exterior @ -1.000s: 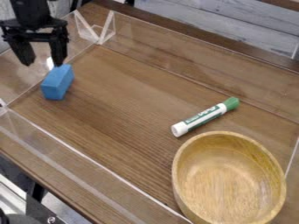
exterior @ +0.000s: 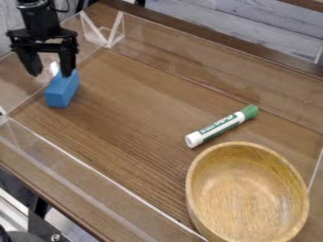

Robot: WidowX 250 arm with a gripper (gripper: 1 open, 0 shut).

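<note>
My black gripper (exterior: 43, 52) is at the top left, over the wooden table (exterior: 145, 113). Just below it lies a blue block (exterior: 62, 91). A small white object (exterior: 55, 69) sits between the two, partly hidden. The two fingers are open, spread apart above the blue block.
A green and white tube (exterior: 221, 126) lies at the middle right. An empty tan wooden bowl (exterior: 246, 189) fills the lower right. A clear triangular piece (exterior: 101, 30) stands at the top left edge. The table's middle is clear.
The arm has shifted slightly over the last second, remaining above the blue block at the left. The tube and bowl have not moved.
</note>
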